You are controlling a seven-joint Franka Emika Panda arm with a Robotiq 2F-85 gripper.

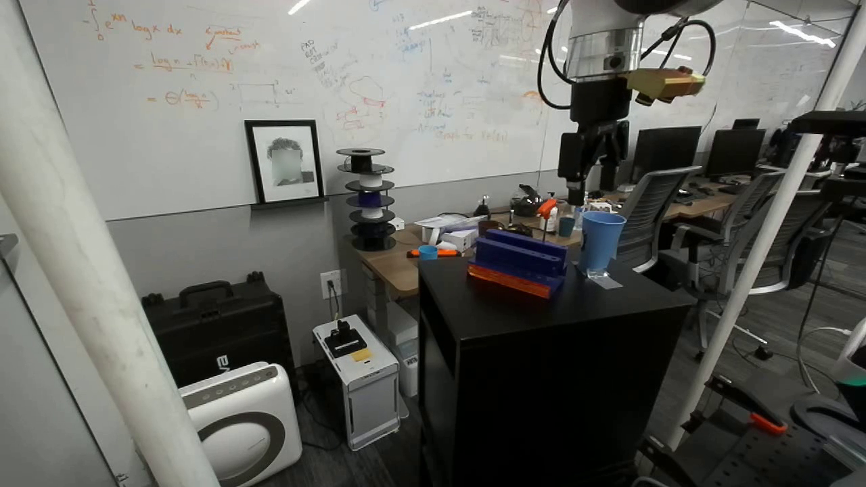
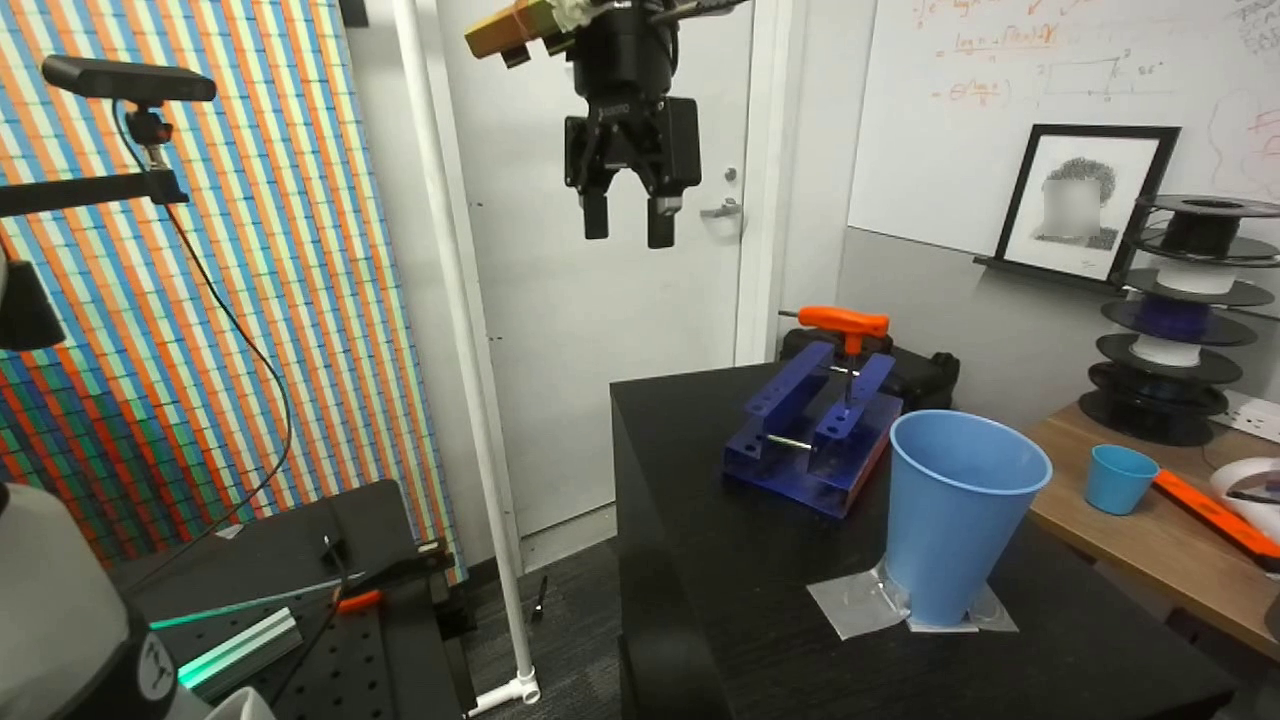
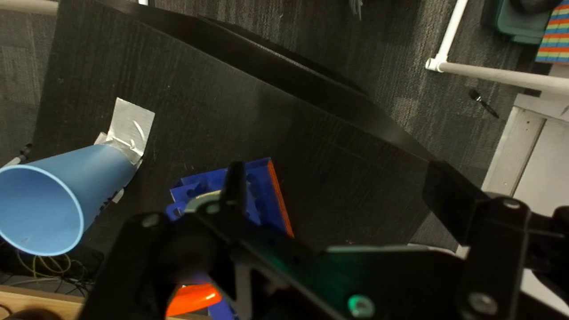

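My gripper hangs in the air, open, with nothing between its fingers. Beneath it stands a black cabinet carrying a blue and orange holder. An orange T-handled tool stands upright in that holder, its dark shaft going down between the blue rails. Beside the holder, a tall blue cup is taped upright to the cabinet top. In the wrist view, one finger partly covers the holder; the orange handle shows below, partly hidden by the gripper, and the cup lies to the left.
A wooden desk with a small blue cup and stacked spools adjoins the cabinet. White poles rise around the work area. Much of the cabinet top near its door-side edge is bare.
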